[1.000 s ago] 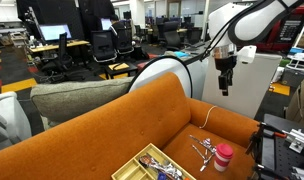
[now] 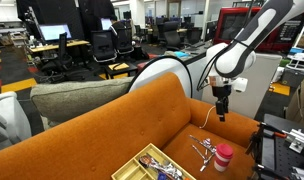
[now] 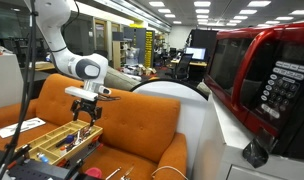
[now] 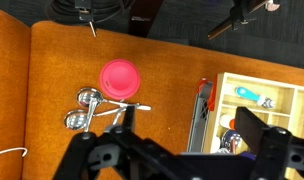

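Note:
My gripper stands open in the wrist view, its two dark fingers wide apart with nothing seen between them. In exterior view 1 the gripper [image 2: 222, 113] hangs above the orange couch seat. A round container with a pinkish-red lid [image 4: 119, 78] stands on the seat; from the side the red container [image 2: 223, 158] is upright below the gripper. Beside it lie metal spoons [image 4: 89, 97] and other thin utensils. A wooden tray [image 4: 221, 97] holds several small items, including a teal-handled one [image 4: 249, 94]. Nothing touches the gripper.
A long dark metal tool with a red end [image 4: 200, 116] lies along the tray's side. The couch backrest [image 2: 102, 110] rises behind the seat. A white cord [image 2: 206, 119] lies near the seat's far end. Open seat shows between the spoons and the tray.
The arm and gripper have come down toward the couch seat. The container, utensils and tray have not moved.

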